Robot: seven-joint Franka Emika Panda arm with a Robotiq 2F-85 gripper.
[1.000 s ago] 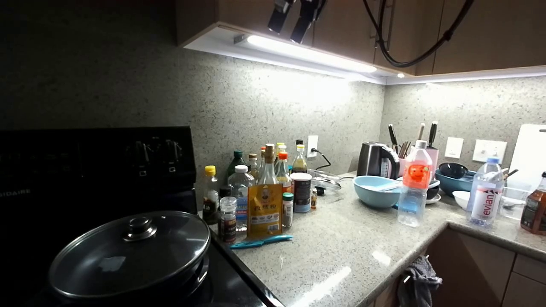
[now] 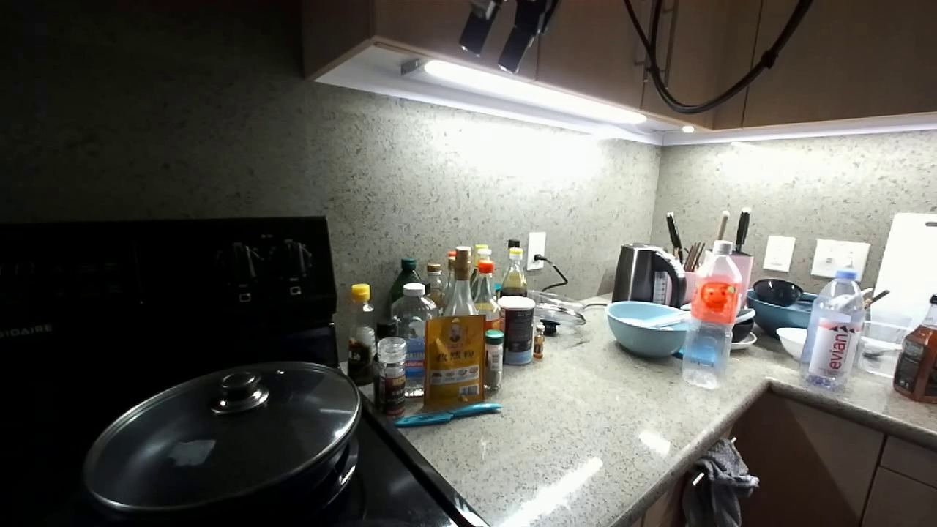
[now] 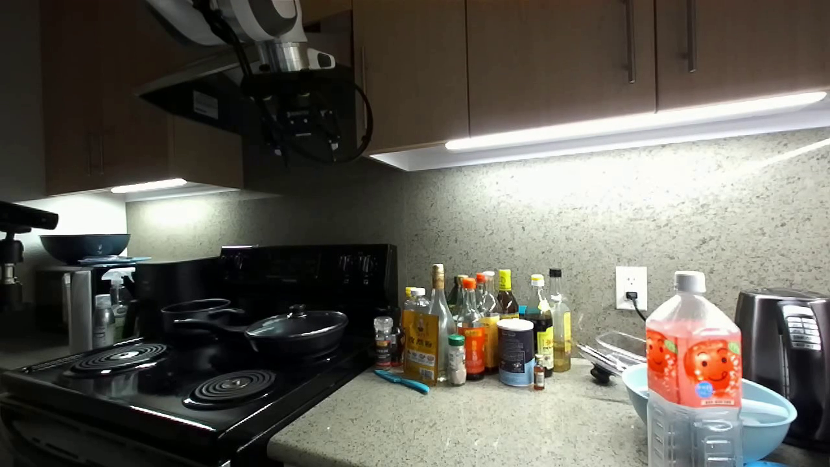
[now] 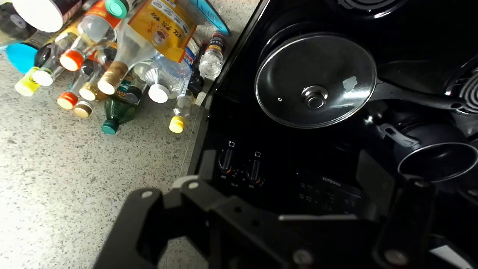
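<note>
My gripper stands open in the wrist view, its two fingers wide apart with nothing held between them. In exterior view 1 only the fingertips point(image 2: 518, 48) show at the top edge, in front of the upper cabinets. High above the stove, the gripper point(image 3: 307, 152) appears dark and small in exterior view 2. A lidded frying pan point(image 4: 316, 80) rests on a burner, with a round knob on its glass lid. Right of the pan, a teal-handled knife point(image 2: 448, 416) lies on the counter in front of a yellow pouch point(image 2: 454, 361).
Several bottles point(image 3: 498, 311) crowd the counter by the wall. A small pot point(image 4: 437, 152) sits behind the pan. Farther right stand a blue bowl point(image 2: 646, 329), a red-labelled bottle point(image 2: 713, 307) and a kettle point(image 2: 643, 275). The counter's front part point(image 2: 562, 439) is clear. Cabinets overhang.
</note>
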